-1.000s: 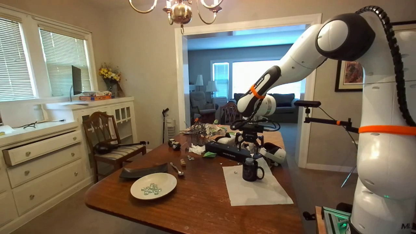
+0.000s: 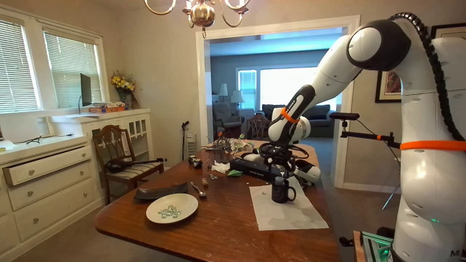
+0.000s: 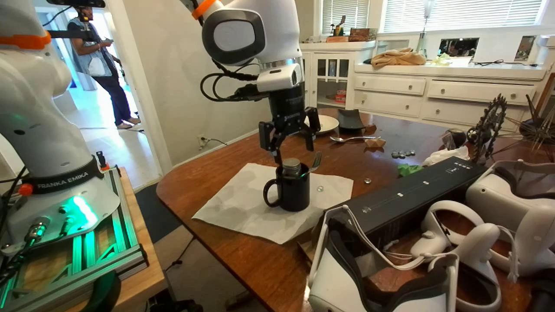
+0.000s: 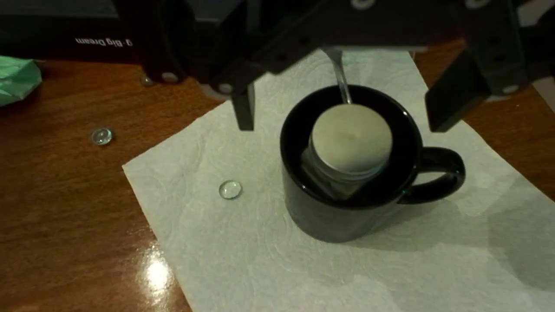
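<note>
A black mug [image 4: 338,223] stands upright on a white paper sheet [image 4: 249,260], its handle to the right in the wrist view. Inside it are a jar with a pale round lid [image 4: 352,138] and a fork [image 3: 315,162], which leans against the rim. My gripper is open above the mug, with one finger [image 4: 244,109] to each side of the jar lid in that view. Exterior view 2 has the gripper [image 3: 296,153] just over the mug [image 3: 294,192]. Nothing is held.
A clear glass bead [image 4: 230,190] lies on the paper, another bead [image 4: 102,136] on the wood. Close by sit a long black box [image 3: 406,195] and white headsets [image 3: 385,281]. A white plate [image 2: 188,211] of beads and a spoon [image 2: 198,190] are farther left in exterior view 1.
My gripper has come down slightly and its wrist has turned a little. The upper arm has shifted left in exterior view 1. Mug and paper have stayed put.
</note>
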